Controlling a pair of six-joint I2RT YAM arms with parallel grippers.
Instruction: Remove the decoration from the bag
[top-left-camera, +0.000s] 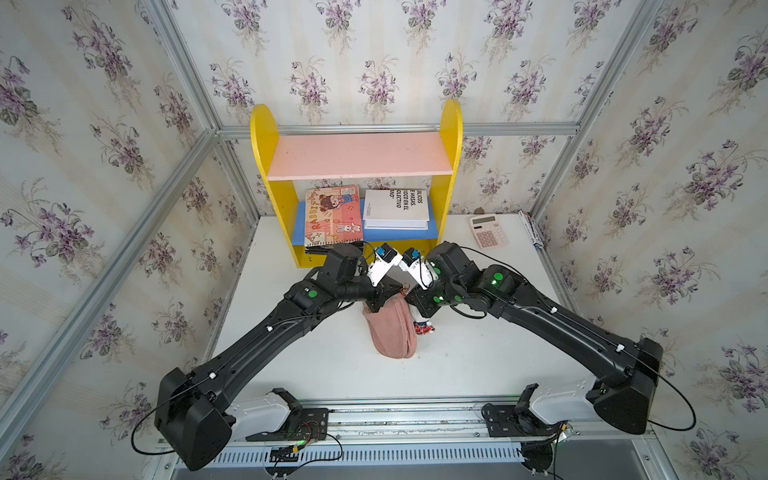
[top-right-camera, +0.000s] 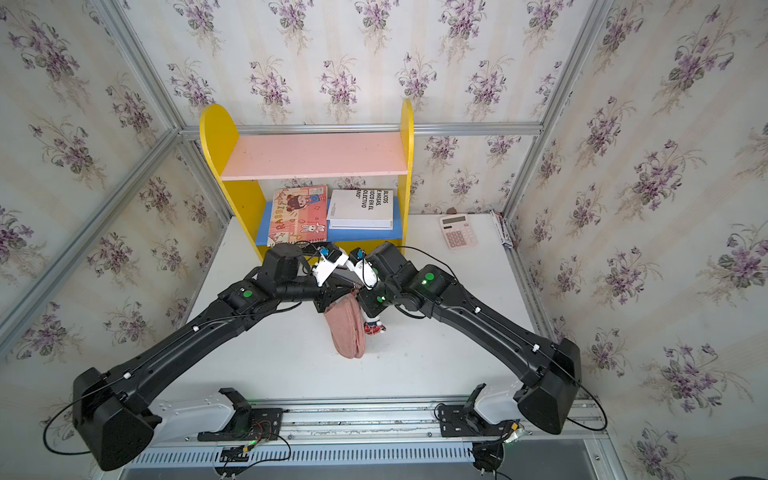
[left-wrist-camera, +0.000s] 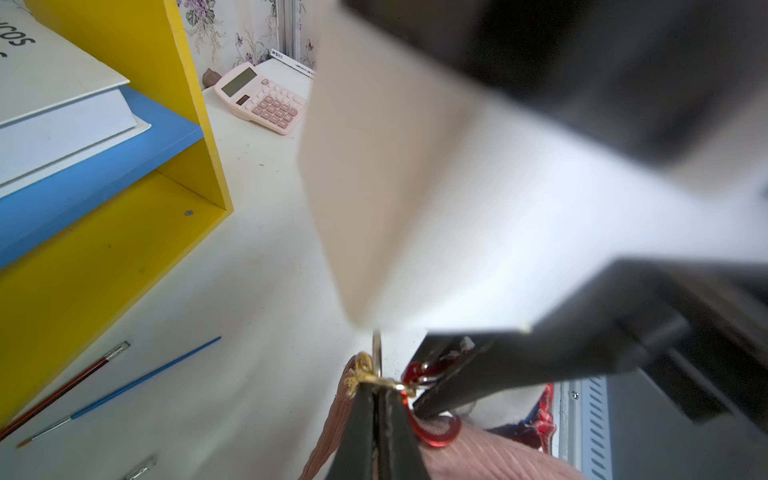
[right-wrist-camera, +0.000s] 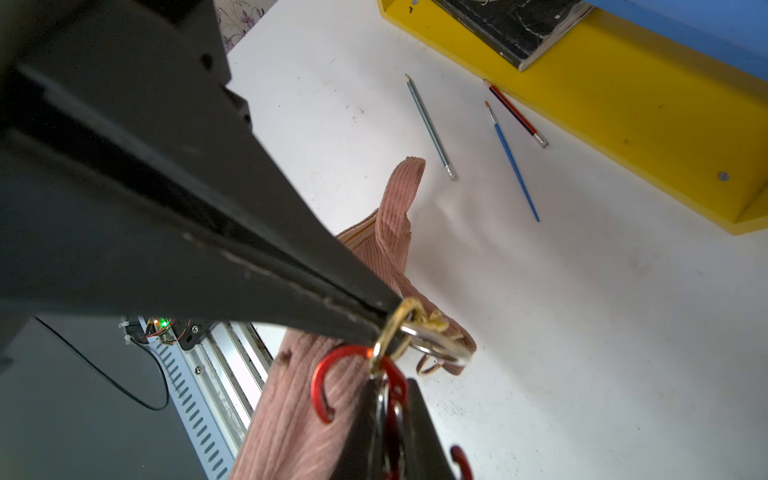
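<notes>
The pink corduroy bag (top-left-camera: 392, 332) hangs in narrow folds below both grippers. In the left wrist view, my left gripper is shut on a thin silver metal ring (left-wrist-camera: 377, 352) at the bag's strap. A gold clasp (right-wrist-camera: 395, 326) hooks through this ring in the right wrist view. Linked to the clasp are red and silver clip parts (right-wrist-camera: 326, 382) of the decoration, and my right gripper is shut on them. The decoration's red, blue and white body (top-left-camera: 422, 326) dangles beside the bag, partly hidden by the right arm.
A yellow shelf (top-left-camera: 452, 128) with books stands behind. Pencils and a blue brush (right-wrist-camera: 512, 160) lie on the white table in front of it. A pink calculator (top-left-camera: 488, 231) is at the back right. Both arms meet closely at the centre; the table's sides are clear.
</notes>
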